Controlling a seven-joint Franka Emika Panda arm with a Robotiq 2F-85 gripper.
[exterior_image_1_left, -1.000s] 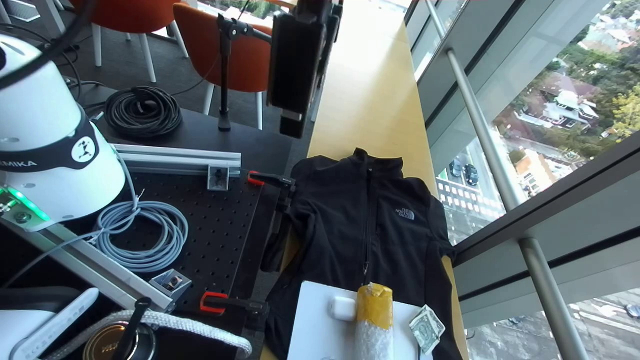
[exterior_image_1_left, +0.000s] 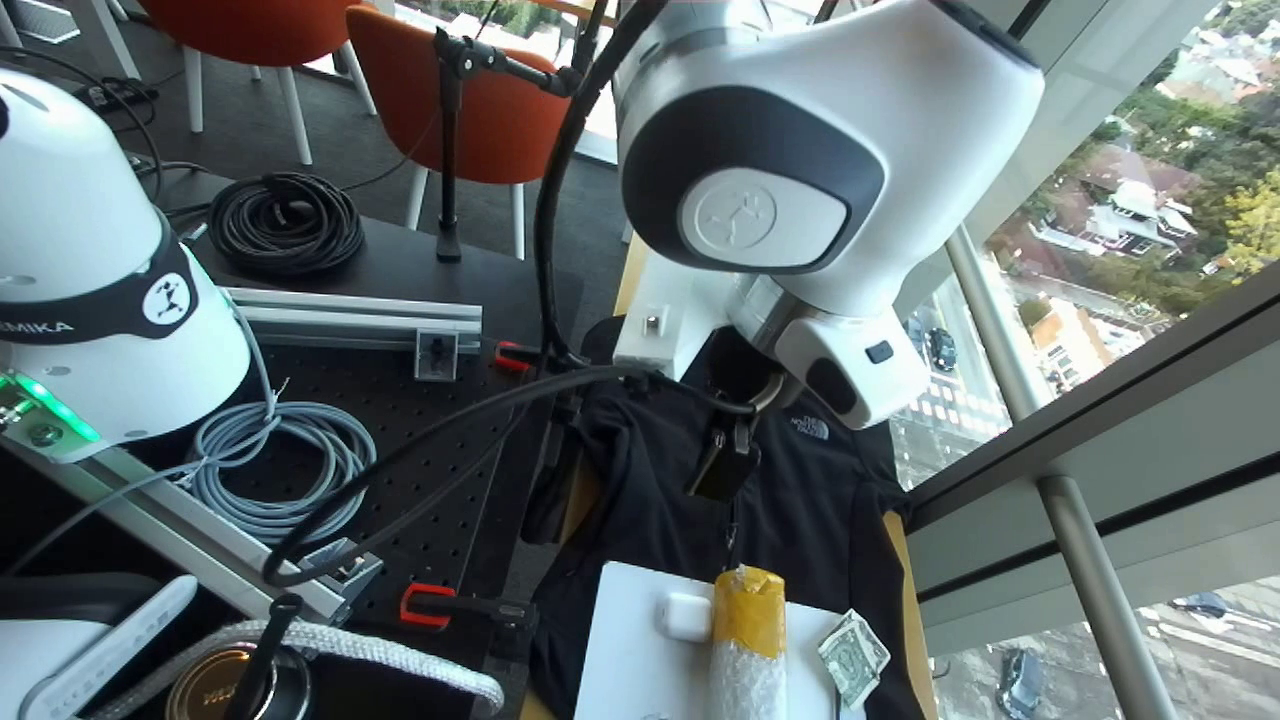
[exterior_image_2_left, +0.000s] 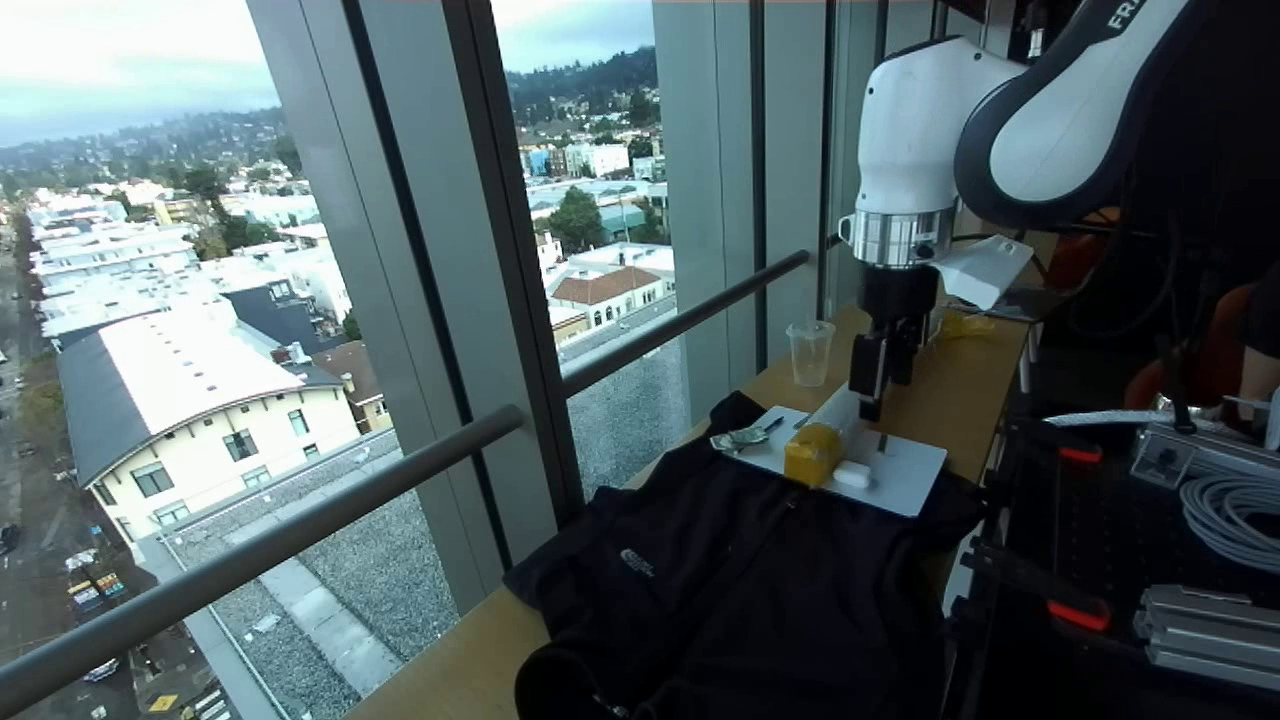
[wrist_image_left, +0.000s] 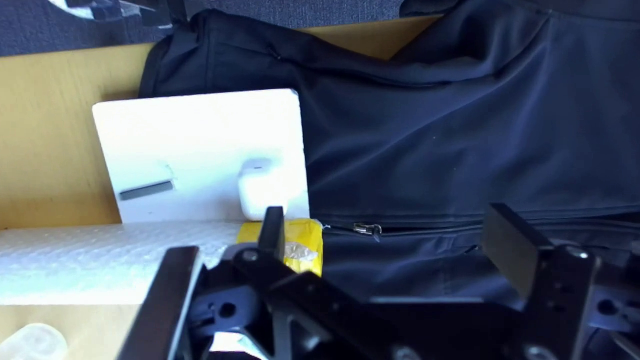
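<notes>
My gripper (exterior_image_1_left: 726, 462) hangs over the front of a black jacket (wrist_image_left: 432, 162), which is spread flat on the wooden ledge. It is open; in the wrist view its fingers (wrist_image_left: 510, 249) stand wide apart. Below the gap between them, the metal zipper pull (wrist_image_left: 367, 230) lies on the jacket's zip. A bubble-wrapped roll (wrist_image_left: 90, 258) with a yellow end (wrist_image_left: 312, 231) lies across a flat white panel (wrist_image_left: 174, 132) over the jacket's hem. Partly behind the left finger shows that yellow end. A small white case (wrist_image_left: 261, 189) rests on the panel beside the roll.
A folded banknote (exterior_image_1_left: 854, 658) lies on the roll's window side. Farther along the ledge stands a clear plastic cup (exterior_image_2_left: 810, 352). Windows with a metal rail (exterior_image_2_left: 684, 322) border one side. Clamps with red ends (exterior_image_1_left: 426, 606) and the black perforated table (exterior_image_1_left: 420, 480) border the other.
The arm has swung from the upper middle of exterior view 1, beside the ledge, to over the jacket, lower in the picture. The jacket, roll, case and banknote look unmoved.
</notes>
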